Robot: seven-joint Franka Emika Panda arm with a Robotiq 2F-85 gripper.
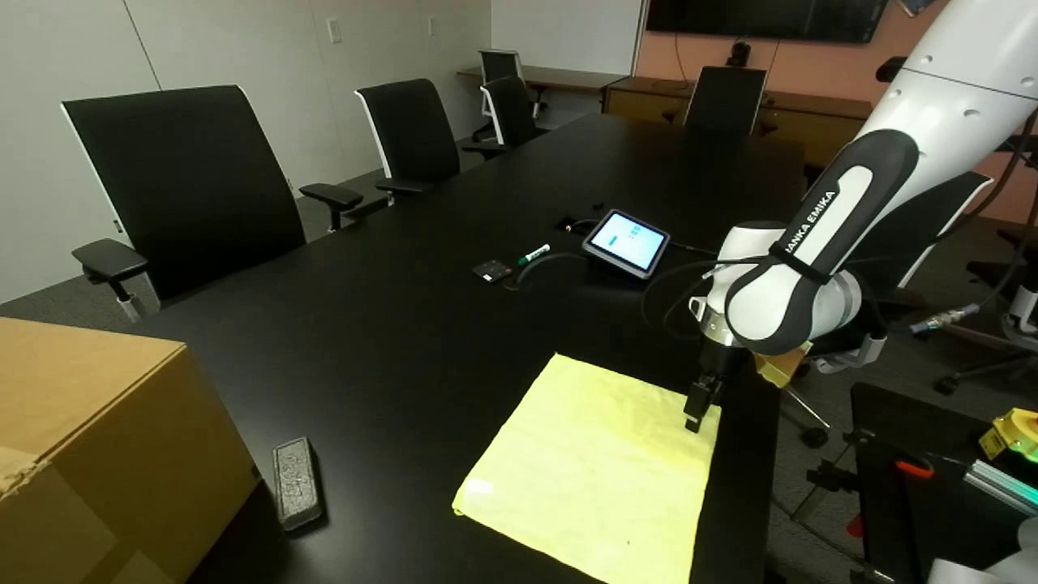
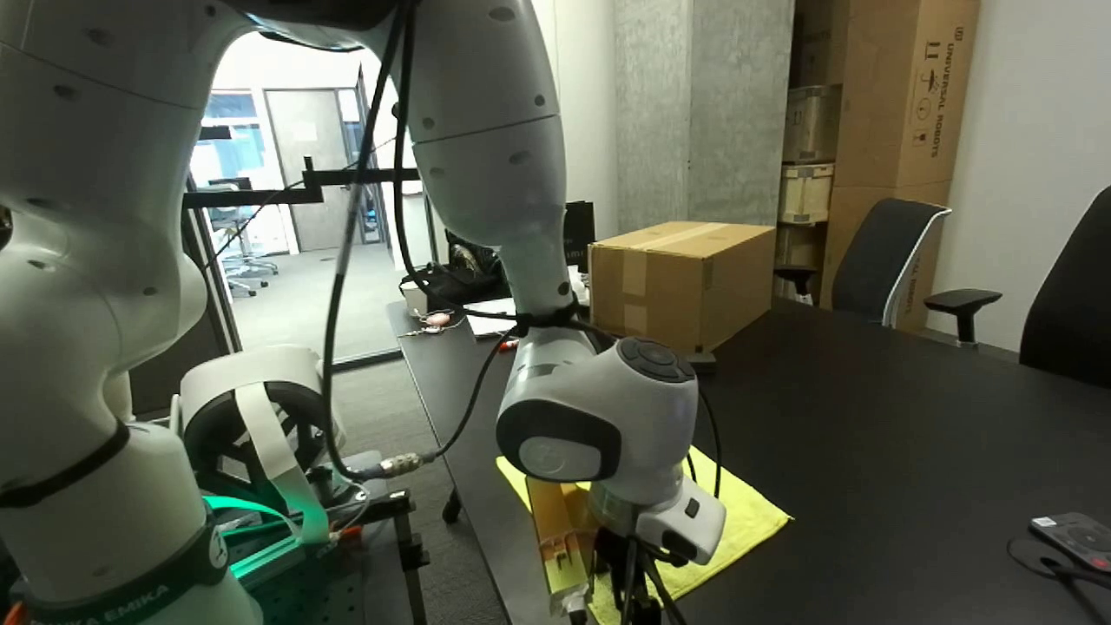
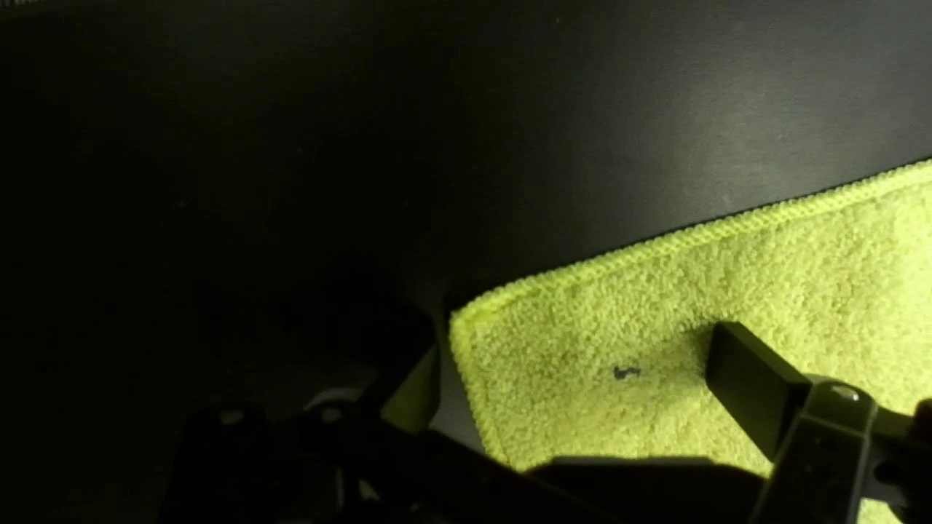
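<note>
A yellow cloth (image 1: pixel 594 457) lies flat and spread out on the black table (image 1: pixel 389 389), near its right edge. My gripper (image 1: pixel 692 425) points down at the cloth's far right corner. In the wrist view the gripper stands open: one finger (image 3: pixel 756 384) is over the cloth (image 3: pixel 594 332), the other finger (image 3: pixel 412 393) just outside the corner's stitched edge. Cloth shows between them, but nothing is gripped. Whether the fingertips touch the cloth or table, I cannot tell. In the second exterior view, the arm hides much of the cloth (image 2: pixel 745 516) and the fingertips.
A cardboard box (image 1: pixel 107 448) and a grey eraser (image 1: pixel 297 482) occupy the table's left side. Farther back are a tablet (image 1: pixel 628 243), a green marker (image 1: pixel 534 255) and a small dark device (image 1: pixel 491 271). Bare table lies between the eraser and the cloth.
</note>
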